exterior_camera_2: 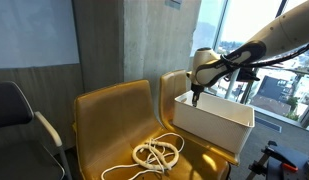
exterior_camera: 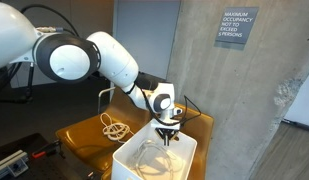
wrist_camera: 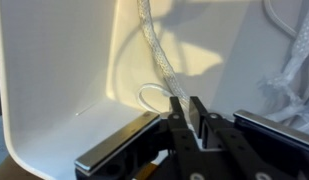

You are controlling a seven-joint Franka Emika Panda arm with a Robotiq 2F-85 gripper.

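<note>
In exterior view 1 my gripper (exterior_camera: 166,140) points down at the white box (exterior_camera: 122,168), over its back part. Inside the box, a pale rope (exterior_camera: 140,160) lies in a loop. The wrist view shows a braided strand of white rope (wrist_camera: 154,40) running from the top edge down to my fingertips. A narrow gap separates the fingers (wrist_camera: 176,107); whether they grip the strand is unclear. More rope (wrist_camera: 292,72) lies toward the right, and a thin white loop (wrist_camera: 144,92) is beside the fingertips. In exterior view 2, the box wall (exterior_camera_2: 216,124) hides the rope within.
Another coil of pale rope (exterior_camera_2: 154,154) lies on a tan chair seat (exterior_camera_2: 119,155), beside the box. Chair backs (exterior_camera_2: 116,116) rise behind it. A concrete wall (exterior_camera: 244,90) stands behind the box, and a dark chair (exterior_camera_2: 22,130) is at the far left.
</note>
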